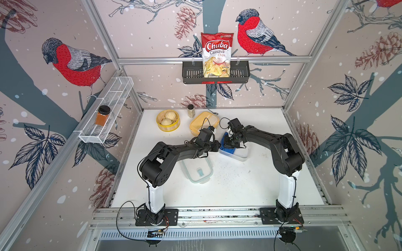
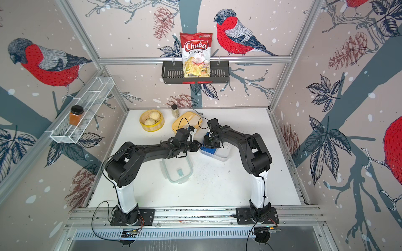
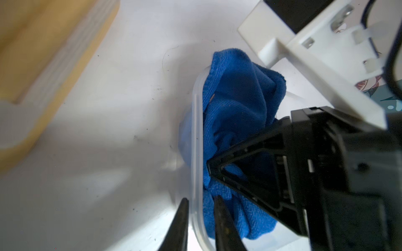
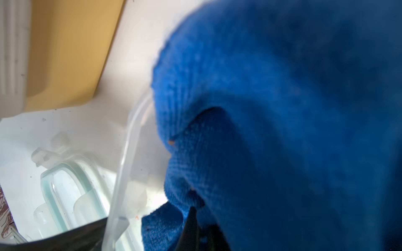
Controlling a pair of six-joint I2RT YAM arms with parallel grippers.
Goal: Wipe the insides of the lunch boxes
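A clear lunch box (image 1: 238, 155) stands at mid-table with a blue cloth (image 3: 236, 100) bunched inside, against its left wall. My right gripper is shut on the cloth, down inside the box; folds hide much of its fingertips. At the box's left side, my left gripper is part open. Its fingers straddle the rim (image 3: 196, 138), one outside and one inside; whether they touch it I cannot tell. A second lunch box (image 1: 196, 170), clear with a pale green rim, sits to the left, partly under the left arm.
A yellow container (image 1: 204, 121) lies just behind the grippers. Farther back are a round basket of buns (image 1: 168, 121) and a spice jar (image 1: 191, 110). Dark crumbs (image 1: 234, 171) dot the table in front; the front right is clear.
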